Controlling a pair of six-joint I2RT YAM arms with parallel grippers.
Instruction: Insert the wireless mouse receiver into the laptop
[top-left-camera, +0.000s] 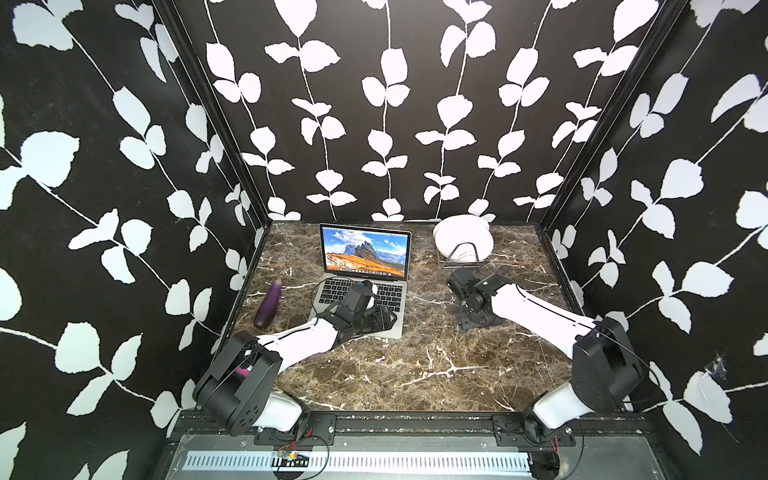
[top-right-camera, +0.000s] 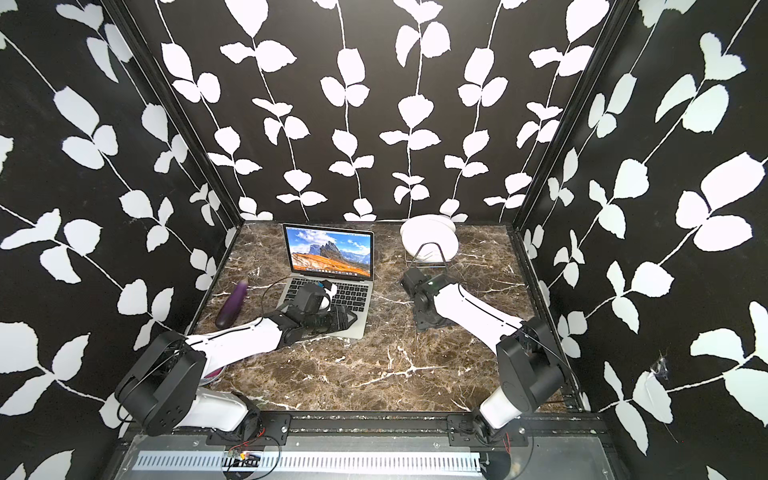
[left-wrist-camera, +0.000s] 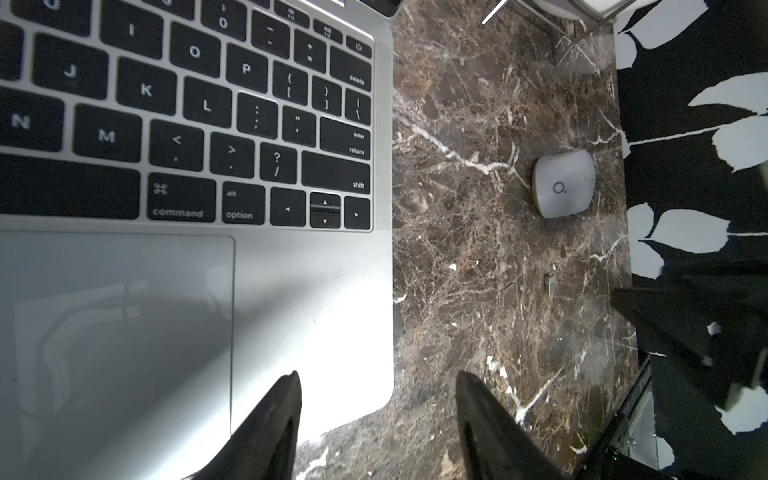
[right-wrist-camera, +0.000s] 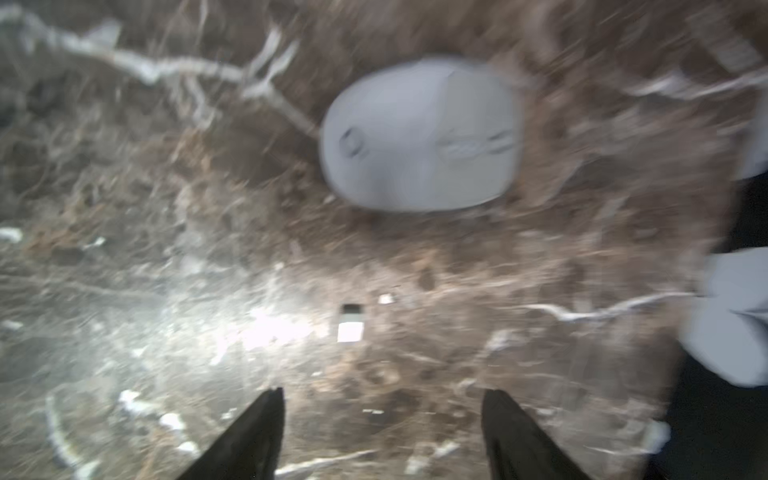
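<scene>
An open silver laptop (top-left-camera: 364, 252) stands at centre left. My left gripper is open over its palm rest, nothing between its fingers. In the left wrist view a grey mouse (left-wrist-camera: 562, 183) lies on the table right of the laptop, with the small receiver (left-wrist-camera: 550, 283) near it. In the blurred right wrist view, the receiver (right-wrist-camera: 351, 323) lies below the mouse (right-wrist-camera: 420, 132), and my right gripper is open above them with nothing between its fingers.
A rack with white plates (top-left-camera: 462, 236) stands at the back right. A purple eggplant (top-left-camera: 269, 304) lies left of the laptop. The front middle of the marble table (top-left-camera: 432, 376) is clear.
</scene>
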